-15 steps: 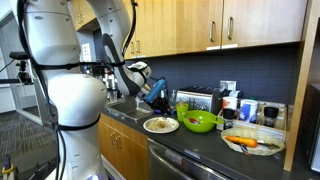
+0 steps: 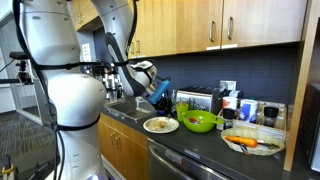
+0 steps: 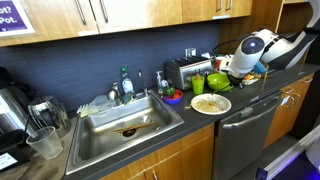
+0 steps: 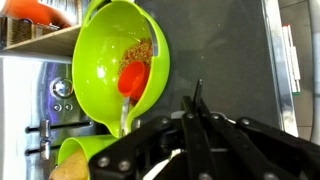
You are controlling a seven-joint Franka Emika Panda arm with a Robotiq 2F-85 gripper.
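In the wrist view my gripper points down over the dark counter, its fingers drawn together. Whatever may sit between them is too dark and small to make out. Beside it lies a green bowl (image 4: pixel 92 62) holding brown grains and a red scoop (image 4: pixel 132 78), whose pale handle leans toward the rim. A plate (image 2: pixel 161 125) of light-coloured food rests near the counter's front edge, with the bowl (image 2: pixel 201 121) to its right. Above the plate, the arm's blue-banded wrist is visible, but the fingertips are not clear there.
A tray (image 2: pixel 252 141) with carrots and other produce is at the right. Behind the bowl are a toaster (image 3: pixel 187 72) and several containers. The sink (image 3: pixel 128 125) lies on the other side of the plate. Cabinets (image 2: pixel 185 27) hang overhead.
The arm's wrist has shifted slightly to the right above the plate. The plate, bowl and tray have not moved.
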